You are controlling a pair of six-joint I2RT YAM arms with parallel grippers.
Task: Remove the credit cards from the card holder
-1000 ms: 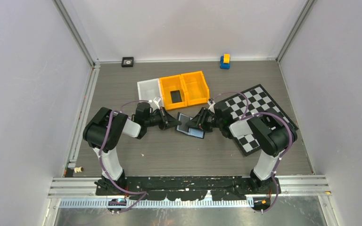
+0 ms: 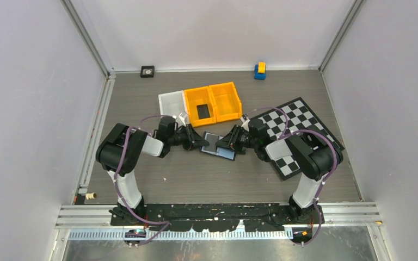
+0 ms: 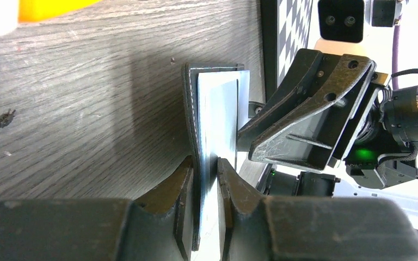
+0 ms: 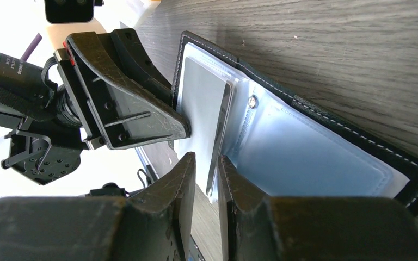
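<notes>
The card holder (image 2: 224,152) lies open between my two grippers, black with stitched edges and clear sleeves (image 4: 315,157). My left gripper is shut on the holder's left end, seen edge-on in the left wrist view. In the right wrist view a grey card (image 4: 200,98) with a dark edge sits at that end. My right gripper is part open, its fingertips at this card's lower part, near the dark edge; whether they touch it is unclear.
Behind stand orange bins (image 2: 226,100) and a white bin (image 2: 170,102). A checkered board (image 2: 302,114) lies at right, partly under the right arm. The front middle of the table is clear.
In the top view the holder's left end has shifted very slightly to the left, and my left gripper has gone down a little; little else differs.
</notes>
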